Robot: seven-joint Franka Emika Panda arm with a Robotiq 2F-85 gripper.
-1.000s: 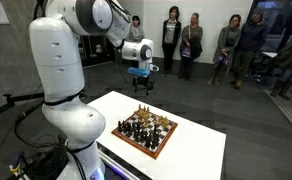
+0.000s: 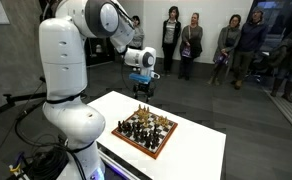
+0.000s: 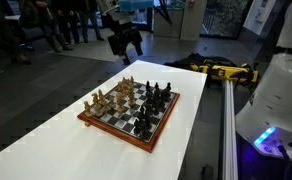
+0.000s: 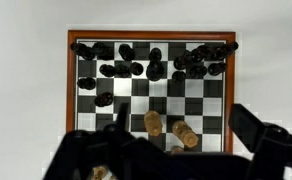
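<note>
A chessboard with a brown wooden border (image 2: 154, 153) lies on the white table, and dark and light pieces stand on it. In the wrist view the dark pieces (image 4: 155, 71) crowd the board's upper half. Light pieces (image 4: 153, 122) show lower down, some partly hidden behind the fingers. My gripper is open, its two black fingers wide apart with nothing between them. In exterior view 2 the gripper (image 3: 126, 48) hangs well above the table, past the light pieces' side of the board, touching nothing.
Bare white table (image 3: 46, 150) surrounds the board. The arm's white base (image 2: 76, 125) stands close to one side of it. Several people (image 2: 191, 45) stand in the background, away from the table. Cables (image 2: 46, 160) lie near the base.
In exterior view 1 the arm's wrist and gripper have shifted slightly down and to the right. The board and its pieces look unchanged.
</note>
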